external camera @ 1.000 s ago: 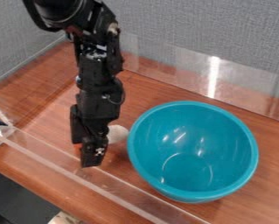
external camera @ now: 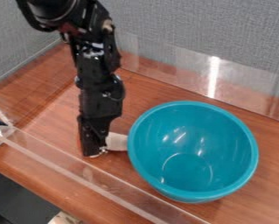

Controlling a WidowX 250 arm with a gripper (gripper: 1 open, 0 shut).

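Observation:
My black gripper (external camera: 97,147) hangs low over the wooden table, just left of a large teal bowl (external camera: 193,150). A small pale object (external camera: 115,143) lies at its fingertips, between the gripper and the bowl's left wall. The gripper looks shut; whether any of that pale object is between the fingers I cannot tell.
Clear strips of tape or plastic cross the wooden table (external camera: 42,166). Grey padded walls and a clear panel stand at the back. Items at the left edge are cut off by the frame. The table behind the bowl and to the left of the arm is largely free.
Over the last second the gripper has moved slightly back, away from the front edge. The pale object by the bowl now shows more at its right. The bowl is in the same place.

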